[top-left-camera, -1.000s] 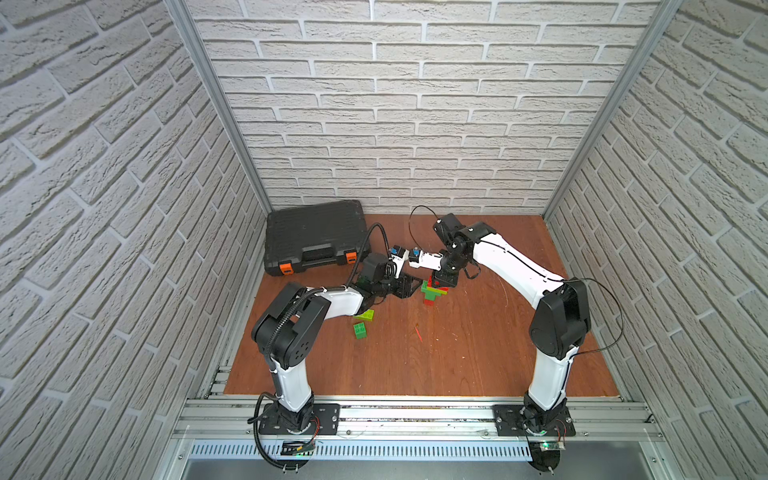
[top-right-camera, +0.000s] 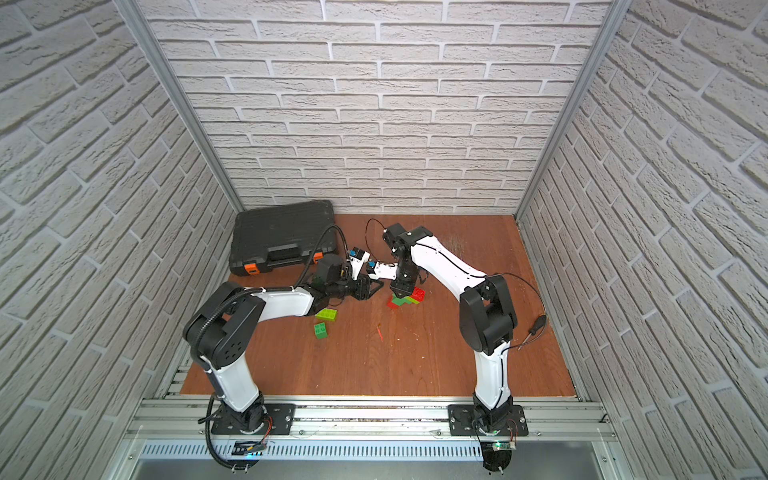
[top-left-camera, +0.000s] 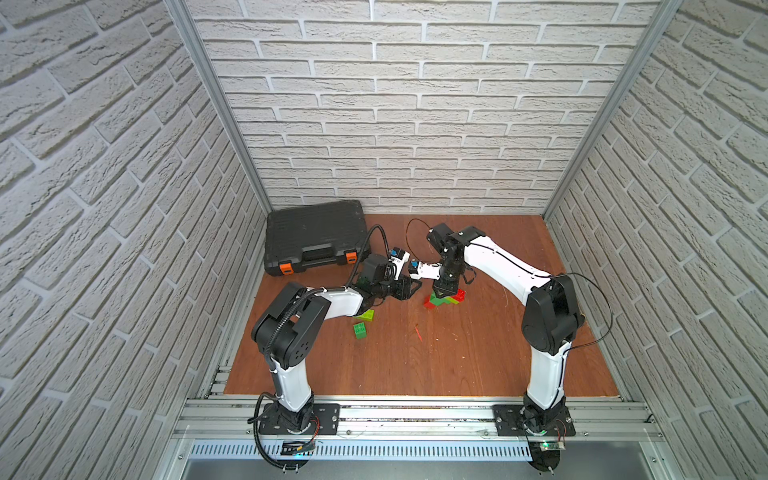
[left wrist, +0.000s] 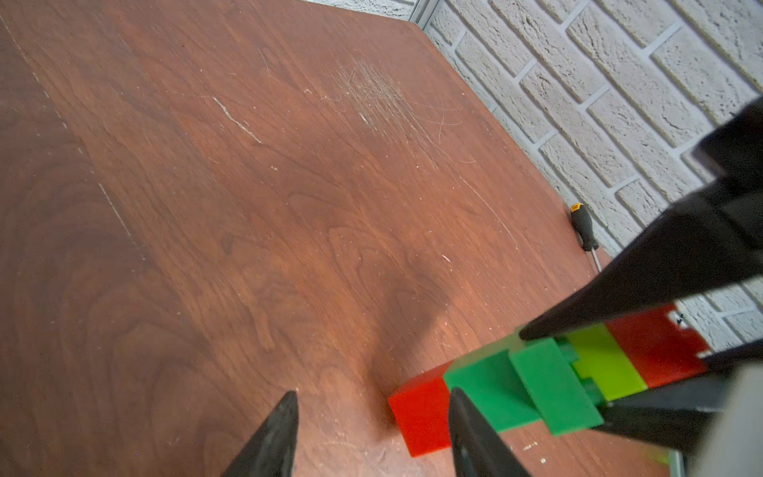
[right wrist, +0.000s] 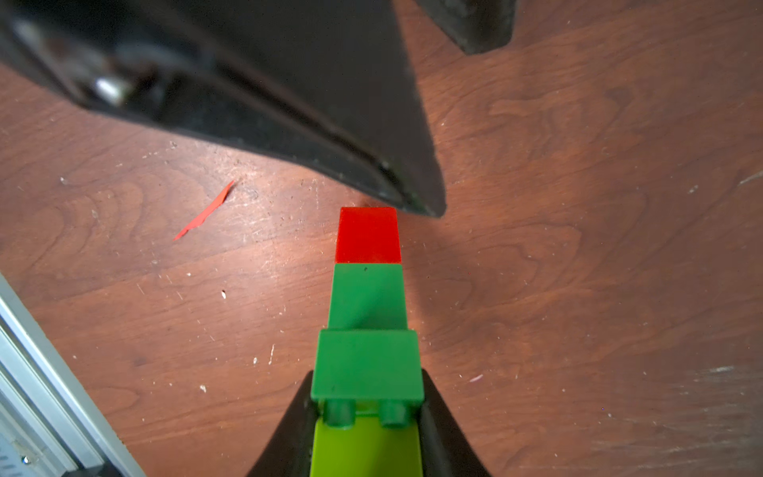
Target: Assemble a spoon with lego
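Observation:
An assembly of red, green and lime bricks hangs in my right gripper, shut on it, with a red brick at its far end. My left gripper stands open just left of it, with nothing between its fingers in the left wrist view; one finger is near the red end.
A lime brick and a green brick lie at left on the table. A black case sits at back left, a screwdriver at the right edge.
Over the last second my right gripper moved slightly left and down, turning the brick assembly so it lies more diagonally. The left arm has barely moved.

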